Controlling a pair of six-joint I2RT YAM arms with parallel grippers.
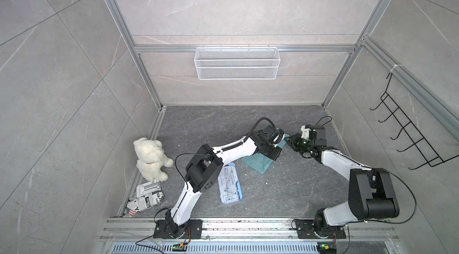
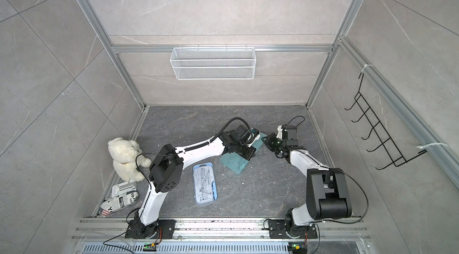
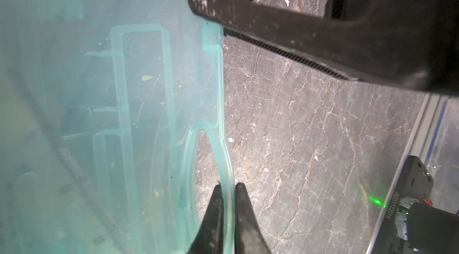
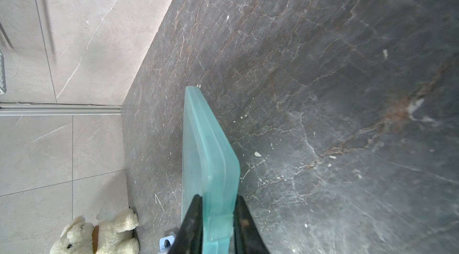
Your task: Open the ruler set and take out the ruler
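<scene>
A translucent teal case (image 1: 258,162) is raised between both grippers at the middle of the floor. In the left wrist view my left gripper is shut on the rim beside the oval handle of the teal case (image 3: 67,86). My right gripper is at the case's narrow end, with a finger on either side in the right wrist view; whether it grips is hard to tell. A blue-framed clear tray (image 2: 204,182) with flat pieces, possibly rulers, lies below the left arm.
A white teddy bear (image 1: 152,158) and packages (image 1: 143,201) line the left side. A white mesh basket (image 1: 236,62) hangs on the back wall, a black hook rack (image 1: 413,144) on the right wall. Bare floor lies at front right.
</scene>
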